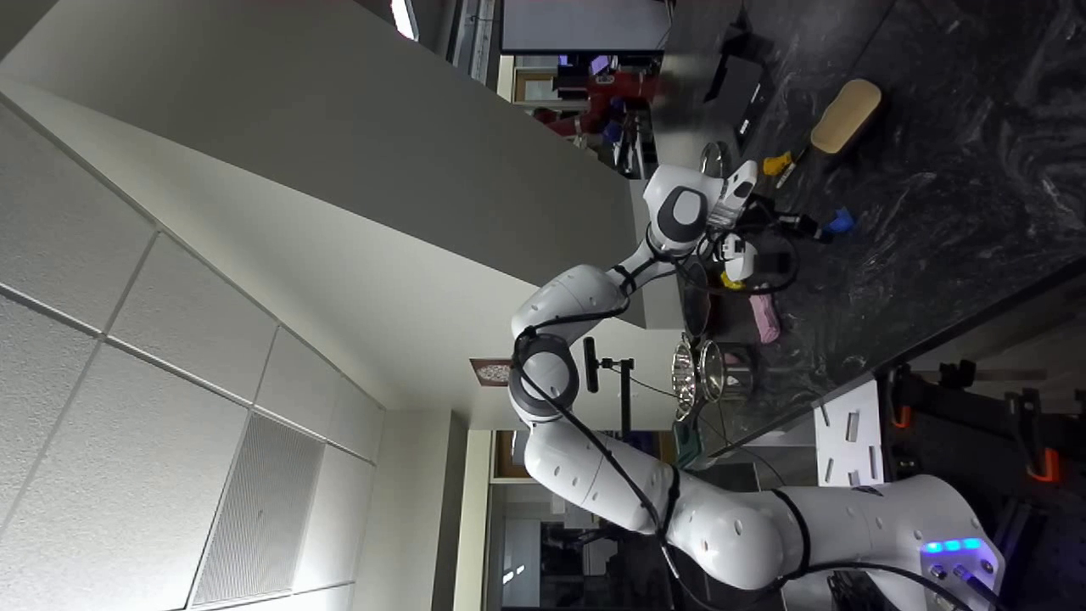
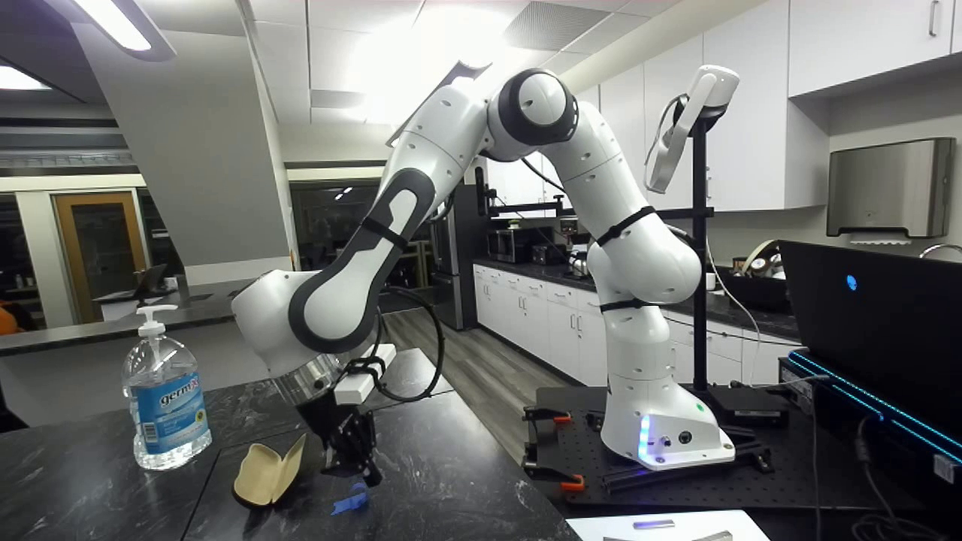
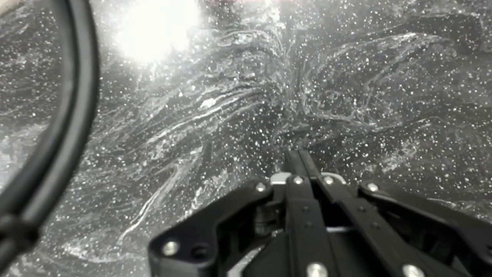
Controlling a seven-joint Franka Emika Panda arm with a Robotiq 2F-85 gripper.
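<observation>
A small blue object (image 1: 841, 221) lies on the dark marbled table; in exterior view 2 the blue object (image 2: 352, 499) sits just beside and below the fingertips. My gripper points down, its two black fingers pressed together with only bare table showing around them. Seen in exterior view 1, which is turned on its side, the gripper (image 1: 825, 235) is close to the blue object, with a small gap. The wrist view does not show the blue object.
An open tan case (image 2: 267, 473) and a germ-x pump bottle (image 2: 167, 397) stand nearby. A pink item (image 1: 764, 314), a yellow item (image 1: 778, 164) and a metal pot (image 1: 724, 371) are also on the table. Bare table lies in front of the case.
</observation>
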